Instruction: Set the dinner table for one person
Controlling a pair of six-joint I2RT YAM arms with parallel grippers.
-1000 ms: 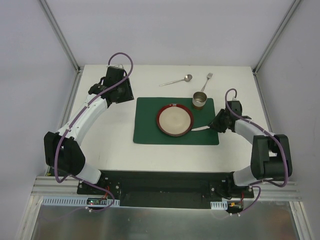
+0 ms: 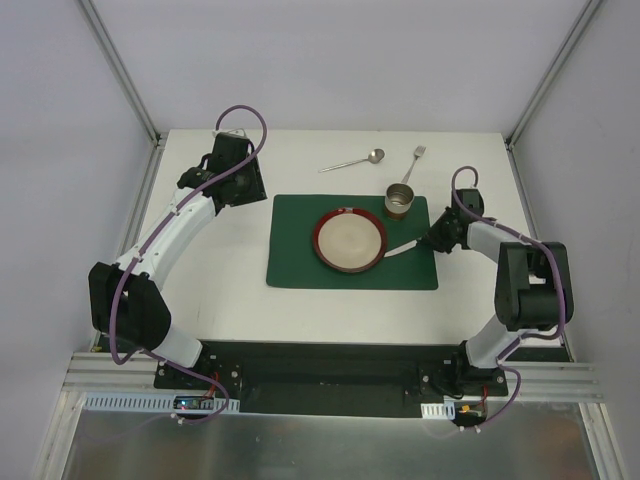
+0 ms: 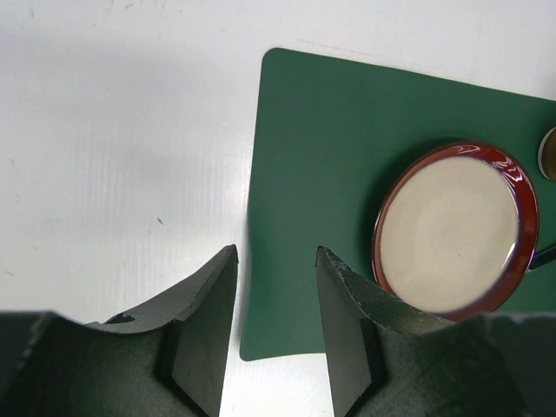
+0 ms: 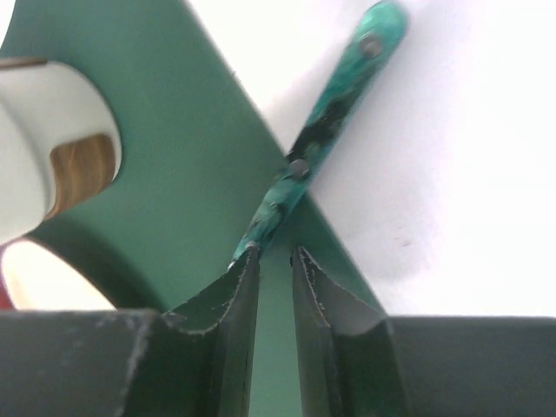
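A knife (image 2: 402,248) has its blade on the green mat, pointing toward the red-rimmed plate (image 2: 349,240). In the right wrist view its green handle (image 4: 334,104) slants across the mat edge onto the white table. My right gripper is open; the handle's lower end shows against its left fingertip, and the blade is hidden there. A metal cup (image 2: 398,199) stands on the mat's upper right. Beyond the mat lie a fork (image 2: 414,160), its lower end hidden by the cup, and a spoon (image 2: 355,162). Left of the mat, my left gripper hangs open and empty.
The green mat (image 2: 290,270) lies mid-table, bare on its left side around the plate. White table (image 2: 210,290) is clear to the left and along the front. Walls close in the left, right and back.
My right gripper has shifted slightly at the mat's right edge, and the knife blade has turned, now slanting more. The left arm, plate, cup, fork and spoon have not moved.
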